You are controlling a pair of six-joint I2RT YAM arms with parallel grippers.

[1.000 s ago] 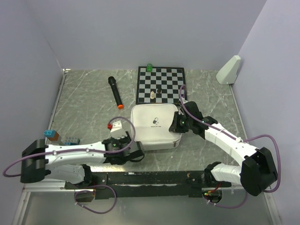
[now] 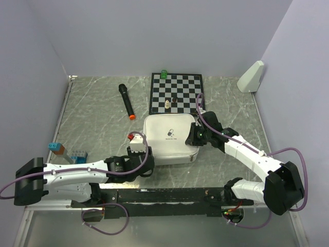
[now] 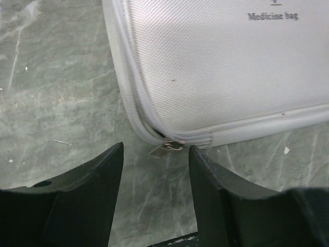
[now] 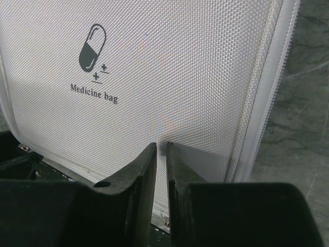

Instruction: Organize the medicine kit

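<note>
The white medicine bag (image 2: 168, 131) lies closed on the table, its printed lid (image 4: 118, 62) facing up. In the left wrist view, my left gripper is open at a near corner of the bag, with the zipper pull (image 3: 172, 145) lying between and just beyond its fingertips. My right gripper is shut at the right part of the bag, its fingertips against the lid where the fabric dimples; whether fabric is pinched between them is hard to tell.
A checkered board (image 2: 176, 87) with small items is behind the bag. A microphone (image 2: 125, 100) lies to the left. Small blocks (image 2: 79, 157) sit at the front left, partly behind the left arm. A white object (image 2: 251, 77) stands at the back right.
My left gripper has moved right from where it was a second ago, to the bag's near corner. The right arm and the bag look unchanged.
</note>
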